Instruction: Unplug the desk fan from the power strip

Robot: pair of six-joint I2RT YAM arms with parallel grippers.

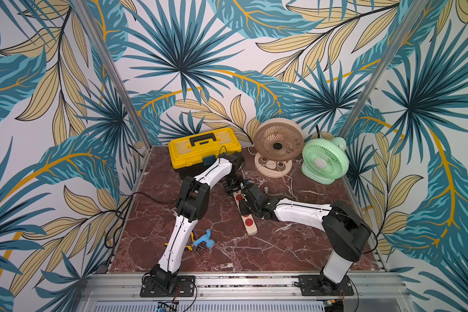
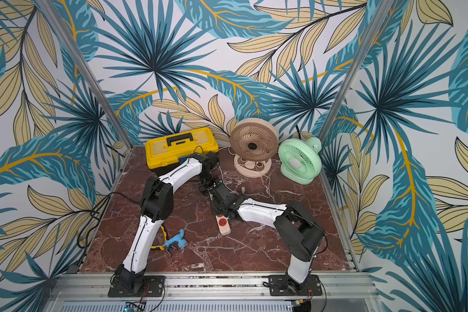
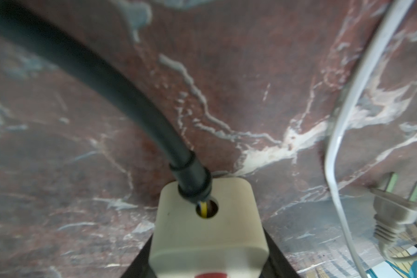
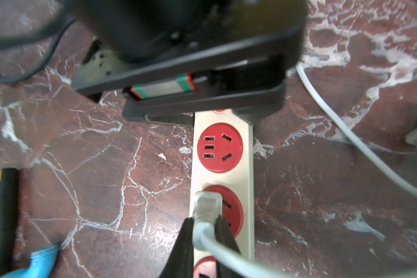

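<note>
A beige power strip [image 1: 248, 225] with red sockets lies mid-table. My left gripper is shut on its far end, beside the black cord [image 3: 139, 111] entering it. In the right wrist view a white plug [image 4: 207, 206] sits in a socket, its white cable running toward the camera. My right gripper has its fingers either side of that plug, part open; contact is unclear. The brown fan [image 1: 278, 137] and mint fan [image 1: 322, 161] stand at the back right.
A yellow toolbox [image 1: 200, 148] stands at the back left. A blue toy [image 1: 203, 240] and yellow tools lie front left. A loose plug [image 3: 396, 213] lies beside the strip. The table's right front is fairly clear.
</note>
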